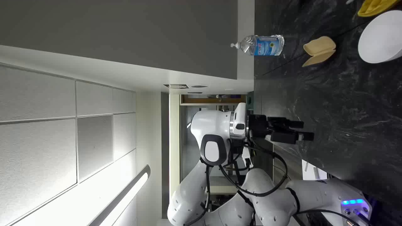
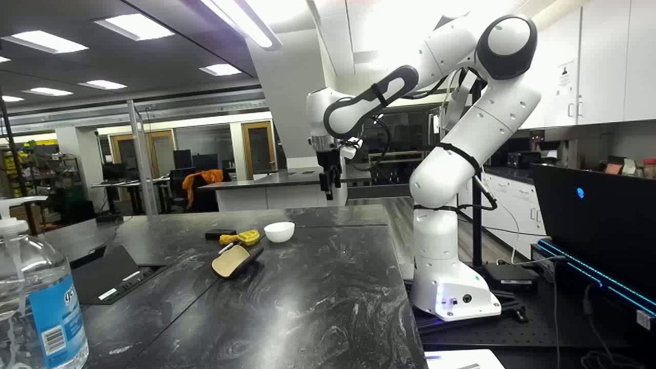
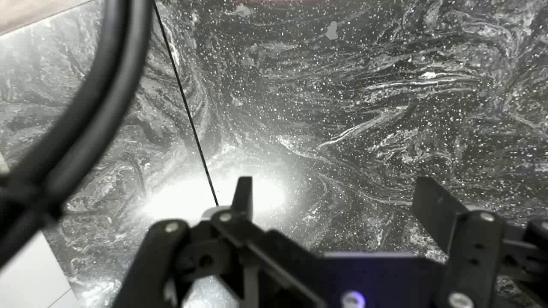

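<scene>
My gripper is open, its fingers wide apart with only bare dark tabletop visible beyond them in the wrist view. In exterior view 2 the gripper [image 2: 329,191] points down, high above the table. A white bowl [image 2: 280,231] stands on the tabletop, apart from the gripper. Close by lies a tan-faced, dark-backed curved object [image 2: 230,261], which I cannot name for sure. A yellow item [image 2: 247,237], perhaps cloth, rests beside it. The clear pump bottle with a blue label [image 1: 268,45] stands upright, though exterior view 1 is turned sideways.
A small black block [image 2: 220,234] and a dark folded device [image 2: 114,273] sit on the table's far side from the arm base. The near middle of the dark table [image 2: 307,307] is clear. A black laptop [image 2: 599,215] stands to the right of the arm base in exterior view 2.
</scene>
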